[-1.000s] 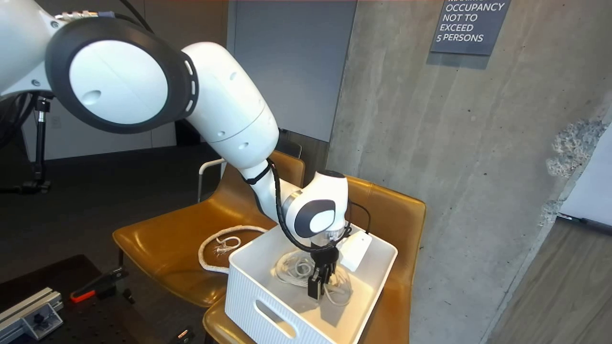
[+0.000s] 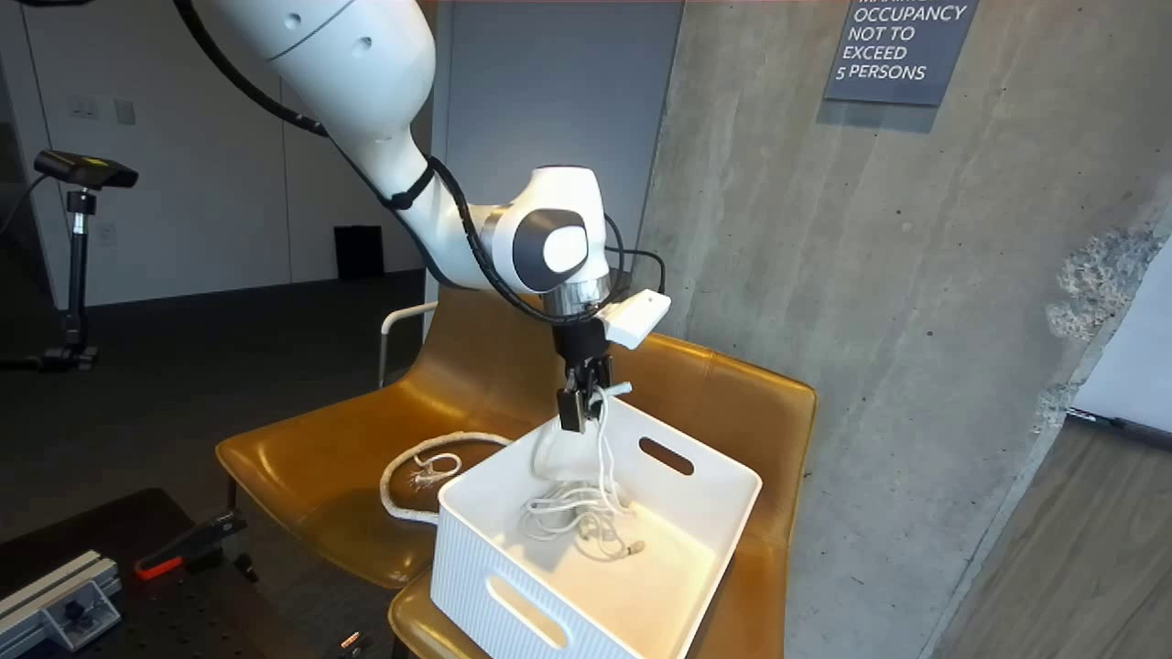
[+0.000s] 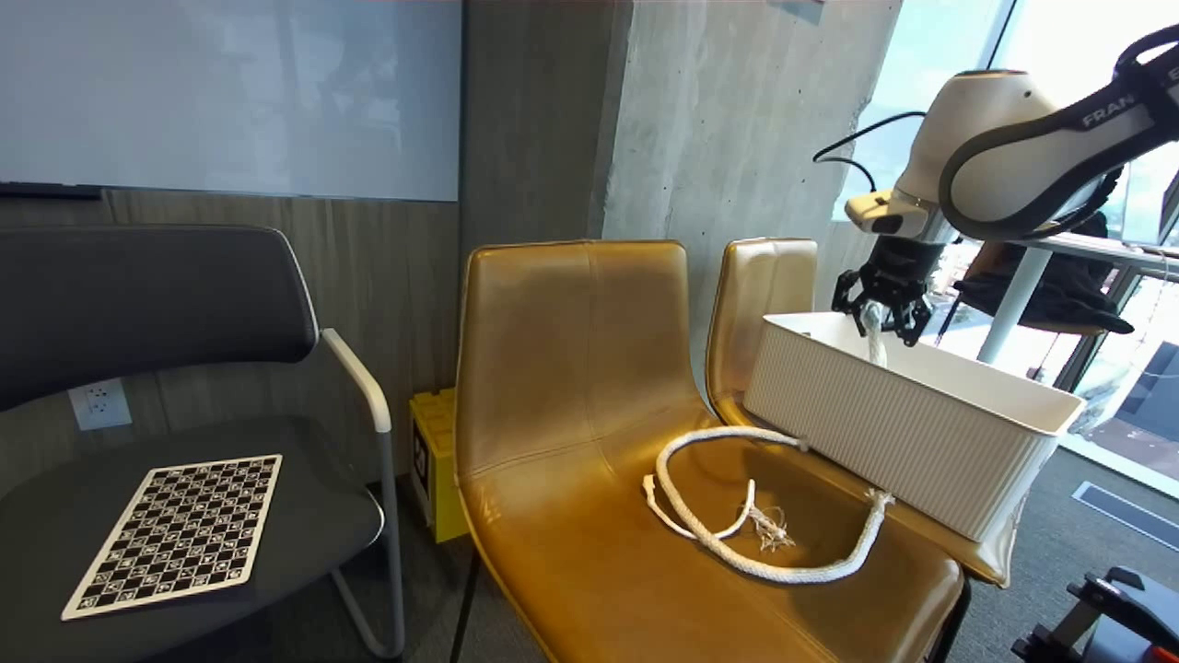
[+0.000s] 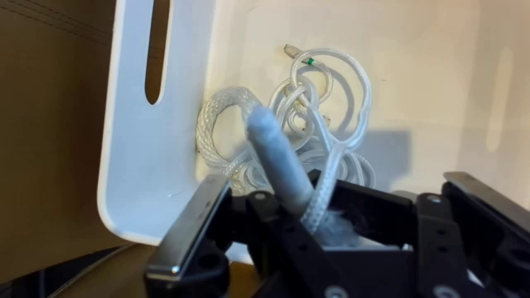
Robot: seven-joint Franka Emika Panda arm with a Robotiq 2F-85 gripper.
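Observation:
My gripper [image 2: 583, 408] is up at the rim of a white ribbed bin [image 2: 703, 467], over its corner. It is shut on white rope, which hangs down from the fingers into the bin. In the wrist view a thick rope end [image 4: 280, 159] sticks up from the fingers, and a thinner braided cord [image 4: 324, 191] runs from beside it to the coils. More coiled white rope [image 2: 577, 507] lies on the bin floor. On the tan chair beside the bin rest a thick white rope [image 3: 698, 529] and a thinner frayed piece [image 3: 746, 510].
The bin stands on a second tan chair [image 2: 769, 439] against a concrete wall [image 2: 934, 275]. Much of the bin floor [image 4: 437, 74] is bare. A dark chair [image 3: 298, 464] holds a checkered board [image 3: 188, 530].
The arm has risen out of the bin and moved toward the back left. White rope now hangs from my gripper, lifted from the pile.

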